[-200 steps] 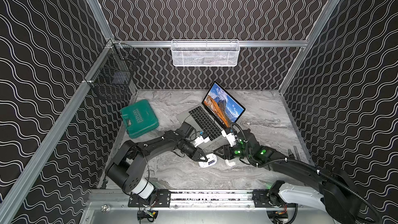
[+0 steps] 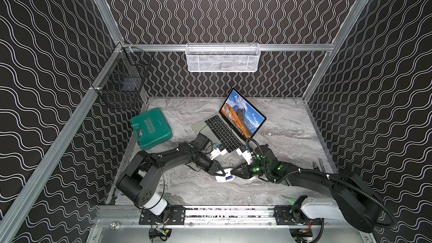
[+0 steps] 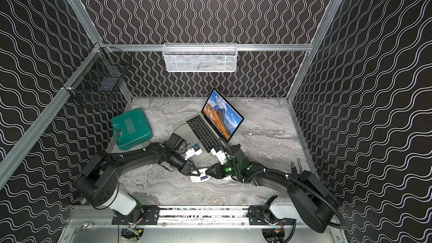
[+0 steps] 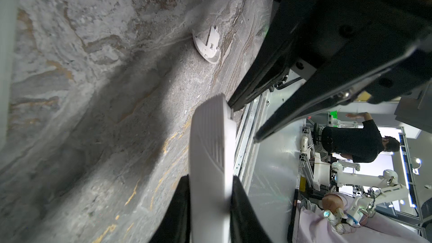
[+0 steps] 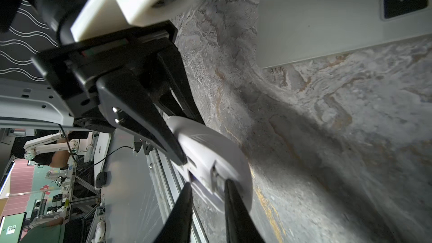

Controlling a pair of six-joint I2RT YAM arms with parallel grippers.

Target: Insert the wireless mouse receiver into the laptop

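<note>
A white mouse is pinched between the fingers of my left gripper, raised over the table. Its opened underside faces up and to the front, with a recess showing in the right wrist view. My right gripper has its fingertips at the mouse's open side; they stand some way apart, and whether they grip anything is unclear. The receiver cannot be made out. A loose white cover lies on the table. Behind the arms stands the open laptop, its screen lit, its near corner beside the grippers.
A green case lies at the left, and a white mesh basket hangs on the back wall. Both forearms cross the front of the table. Free marble surface shows right of the laptop and along the front.
My right gripper has moved left to the mouse and now covers part of it. The left gripper and mouse have barely moved, and the laptop has stayed put.
</note>
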